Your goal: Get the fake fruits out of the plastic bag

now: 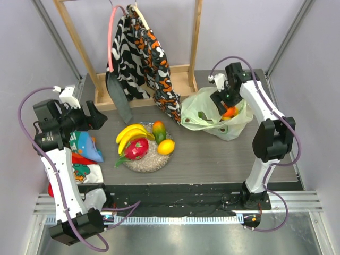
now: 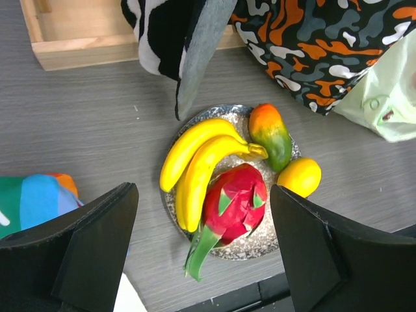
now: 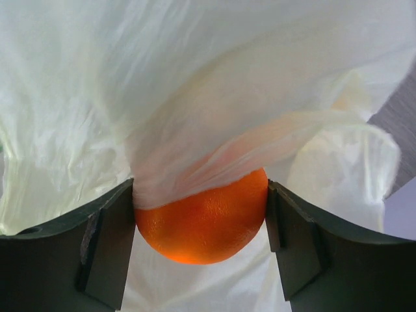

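A pale green plastic bag (image 1: 210, 123) lies crumpled at the back right, with orange and yellow fruits inside. My right gripper reaches into it and is shut on an orange fruit (image 3: 205, 227); a fold of the bag film drapes over the fruit's top between the fingers. At the left, my left gripper (image 1: 99, 118) stands open and empty above the table. On a round plate (image 1: 151, 163) in the middle lie bananas (image 2: 203, 162), a red dragon fruit (image 2: 234, 203), a mango (image 2: 270, 136) and a lemon (image 2: 299, 177).
Behind the plate, patterned clothes (image 1: 151, 58) hang from a wooden rack (image 1: 183, 79). Folded colourful cloths (image 1: 86, 159) lie under the left arm. Bare table (image 1: 207, 159) spreads between plate and bag.
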